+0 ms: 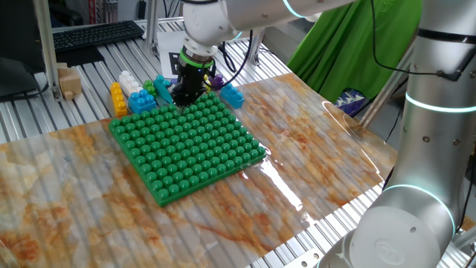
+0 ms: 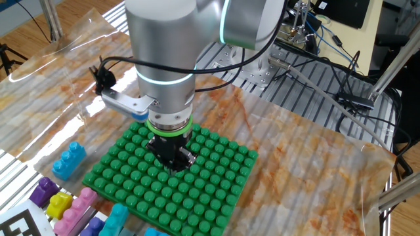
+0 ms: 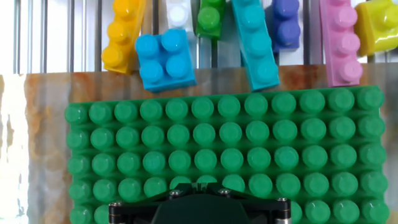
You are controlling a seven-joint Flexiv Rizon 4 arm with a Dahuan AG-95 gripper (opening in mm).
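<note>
A green studded baseplate (image 1: 186,147) lies flat on the marbled sheet, with no bricks on its visible studs. Over its back part, in exterior view 1, hangs my gripper (image 1: 183,101), pointing down. The fingers of the gripper come together at the bottom of the wrist view; it looks shut, and nothing shows between them. Beyond the plate's far edge lie loose bricks: yellow-orange (image 3: 123,34), square blue (image 3: 165,60), white (image 3: 178,15), light green (image 3: 209,20), teal (image 3: 255,46), purple (image 3: 286,23), pink (image 3: 341,43) and yellow (image 3: 378,26).
Another blue brick (image 2: 68,160) rests apart, beside the plate's corner. Small wooden blocks (image 1: 70,80) and a keyboard (image 1: 97,34) stand at the back left. A marker board (image 2: 25,221) lies by the bricks. The marbled sheet (image 1: 74,201) in front is clear.
</note>
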